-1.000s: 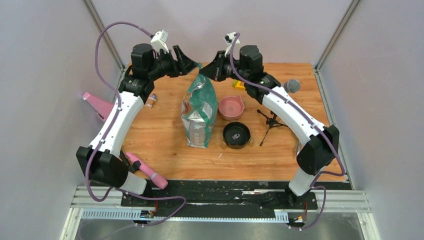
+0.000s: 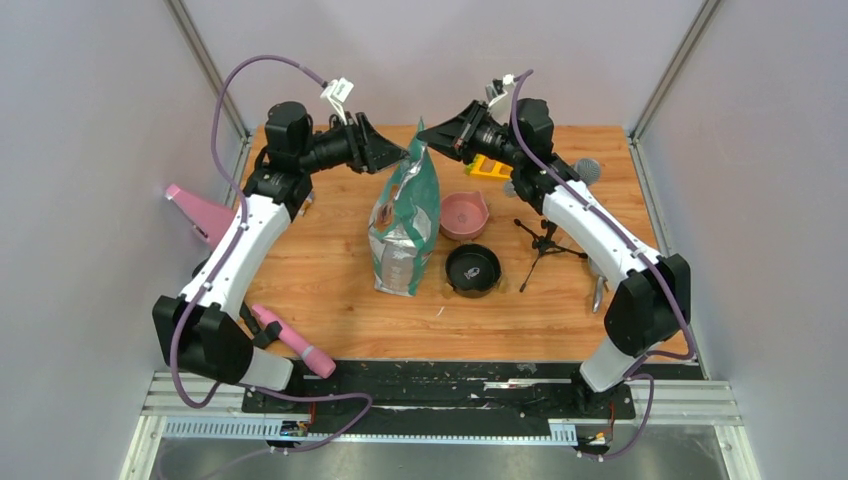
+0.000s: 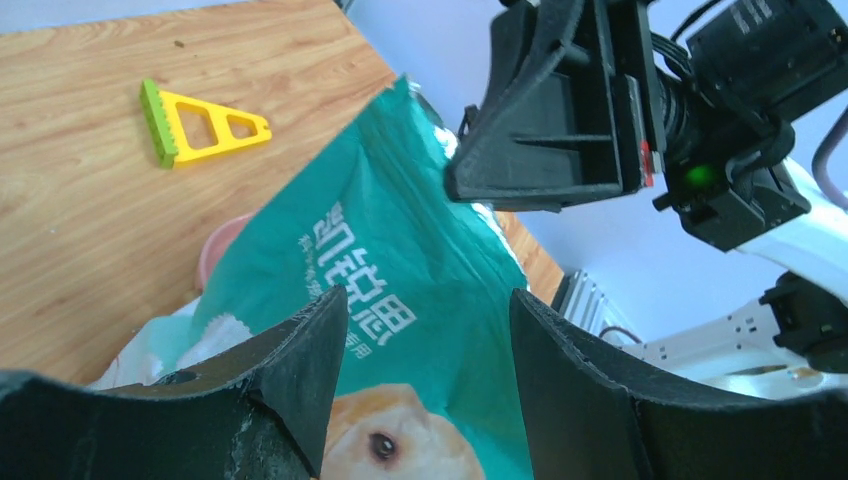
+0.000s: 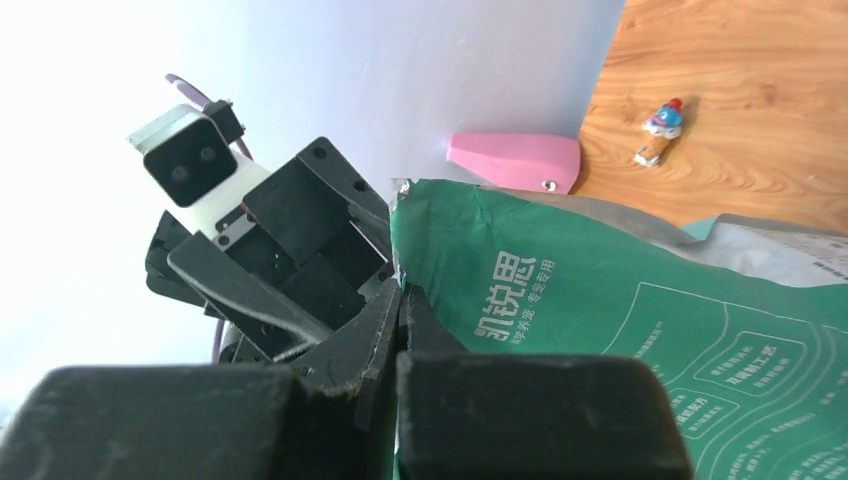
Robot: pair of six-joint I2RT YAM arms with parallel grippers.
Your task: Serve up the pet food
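Note:
A tall teal and silver food bag (image 2: 404, 230) stands upright on the wooden table. In the top view my right gripper (image 2: 426, 135) is shut on the bag's top corner; the right wrist view shows that edge between its fingertips. My left gripper (image 2: 398, 154) is at the bag's upper left, and its fingers are apart in the left wrist view (image 3: 429, 312), with the bag's printed face behind them. A pink bowl (image 2: 463, 210) stands right of the bag, and a black bowl (image 2: 471, 268) in front of that.
A yellow tool (image 3: 182, 125) lies at the back. A black stand (image 2: 545, 245) and microphone (image 2: 585, 172) are on the right, a pink cylinder (image 2: 300, 340) at the front left and a small figurine (image 4: 657, 135) on the left side.
My right gripper has moved rightward with the bag's top, which now stands higher. My left gripper has moved to the right and toward the front.

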